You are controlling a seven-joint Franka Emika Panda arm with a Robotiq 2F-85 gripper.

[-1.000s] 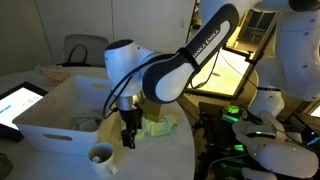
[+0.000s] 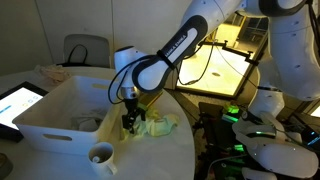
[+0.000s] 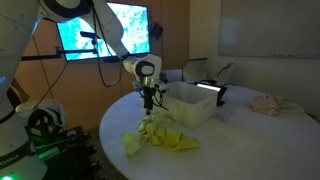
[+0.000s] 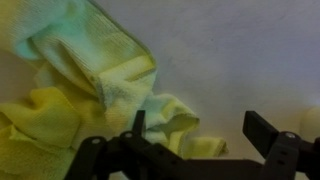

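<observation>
My gripper is open over the white table, with its two black fingers wide apart at the bottom of the wrist view. Crumpled yellow cloth [image 4: 80,95] fills the left of that view, and one end of it reaches the space near the left finger [image 4: 138,124]. The right finger [image 4: 258,128] is above bare table. In exterior view 2 the cloth [image 3: 165,136] lies in a loose heap in front of the white box, below the gripper [image 3: 150,103]. Exterior view 1 shows the gripper [image 2: 132,120] low beside the cloth [image 2: 158,124], between it and the box.
A white open box [image 2: 72,108] holds something greyish. Near its front corner stands a white mug [image 2: 102,158]. A pinkish cloth [image 3: 266,104] lies farther along the table, and a lit screen [image 2: 16,103] is at the left edge. The table's front right part is clear.
In exterior view 1 the arm has drawn back from the camera and slightly to the right, so the gripper now appears closer to the yellow cloth. The cloth looks unmoved.
</observation>
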